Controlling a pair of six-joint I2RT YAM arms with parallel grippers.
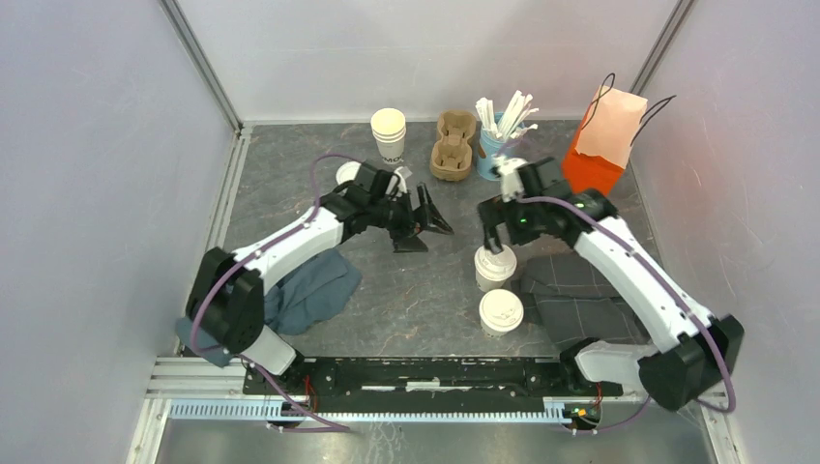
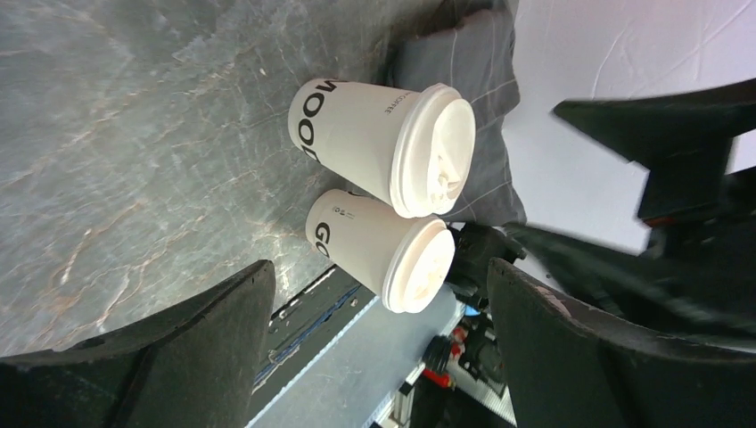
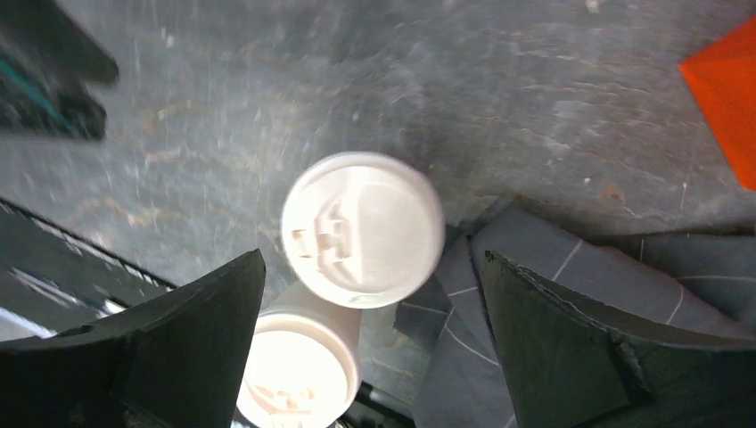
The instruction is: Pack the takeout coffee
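Two white lidded coffee cups stand upright at the front right of the table: a farther cup (image 1: 494, 266) and a nearer cup (image 1: 501, 311). Just above and behind the farther cup hangs my open right gripper (image 1: 490, 228), empty. Its wrist view shows that cup's lid (image 3: 363, 230) ahead of the fingers and the other lid (image 3: 294, 373) below left. My left gripper (image 1: 425, 222) is open over the table's middle, nothing in it. A brown cup carrier (image 1: 453, 147) lies at the back, and an orange paper bag (image 1: 592, 171) stands at the back right.
Stacked paper cups (image 1: 389, 133) and a blue tub of white-wrapped sticks (image 1: 495, 155) stand along the back. A white lid (image 1: 347, 172) is partly behind the left arm. Cloths, blue (image 1: 314, 292) and dark grey (image 1: 580, 304), lie left and right. The front middle is clear.
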